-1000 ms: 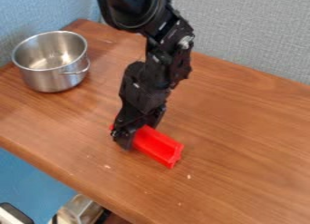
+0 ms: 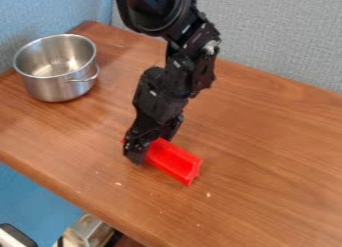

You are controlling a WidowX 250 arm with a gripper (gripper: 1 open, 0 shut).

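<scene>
The black robot arm reaches down from the top centre to the wooden table, where its gripper [image 2: 142, 147] is at the left end of a red object [image 2: 174, 161] lying on the table. The fingers are around or against that end; whether they are closed on it cannot be told, as the dark gripper hides it.
A steel pot [image 2: 56, 75] with handles stands at the back left of the table. The right side of the table is clear. Walls rise behind, and blue floor with some metal items shows beyond the table's front left edge.
</scene>
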